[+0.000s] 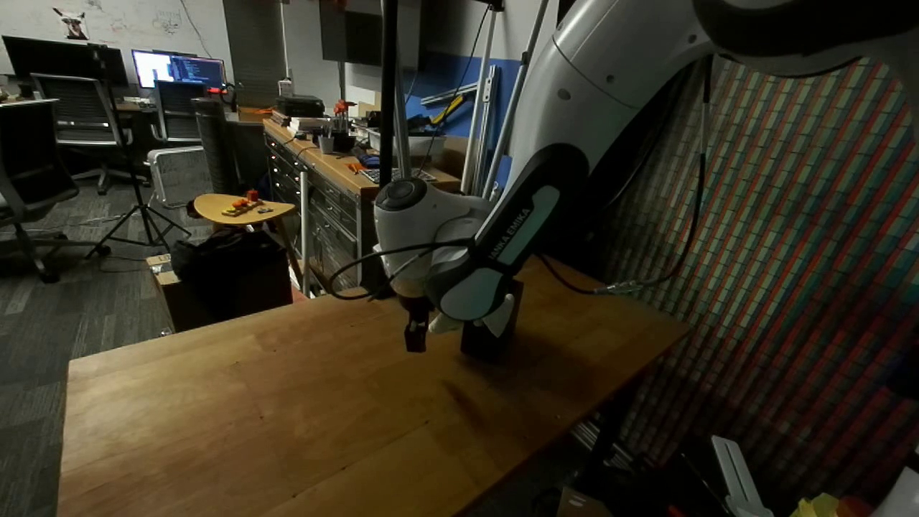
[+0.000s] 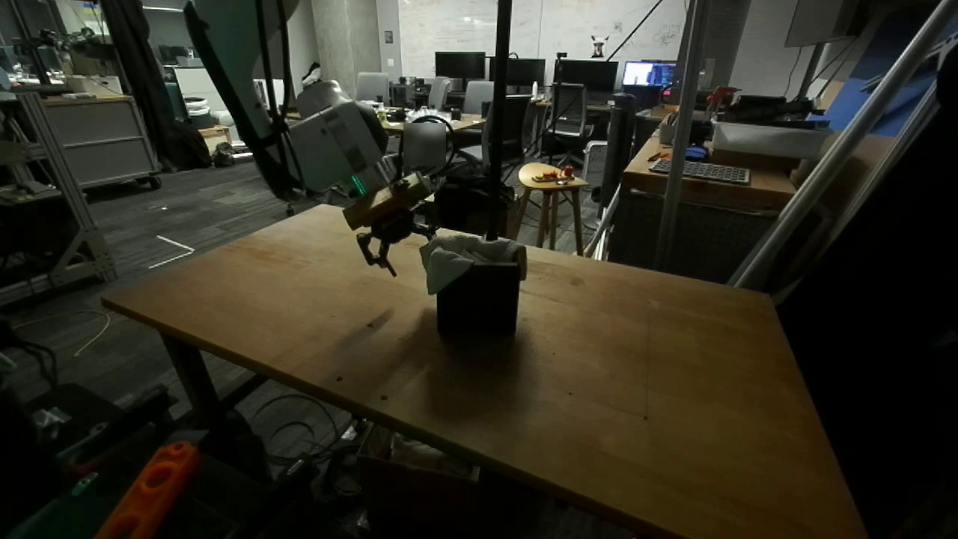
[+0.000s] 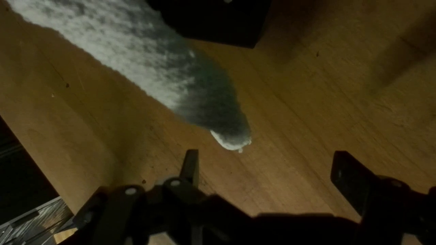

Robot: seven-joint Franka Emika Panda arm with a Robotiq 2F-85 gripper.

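A black box [image 2: 477, 301] stands upright on the wooden table [image 2: 611, 359]. Pale cloth [image 2: 449, 260] fills its top and drapes over the rim. In the wrist view one long fold of that cloth [image 3: 163, 69] sticks out beside the box [image 3: 220, 20], its rounded tip reaching toward the space ahead of my fingers. My gripper is open, fingers wide apart, with only table visible between them. From exterior view 1, the gripper [image 1: 415, 339] hangs low just left of the box [image 1: 487, 342], and the arm covers most of the cloth [image 1: 497, 316].
Bare tabletop [image 1: 258, 413] stretches away to the left and front in exterior view 1. A dark vertical pole [image 2: 500, 135] rises behind the box. Beyond the table are a small stool [image 2: 549, 176] and a cluttered workbench [image 2: 709, 166].
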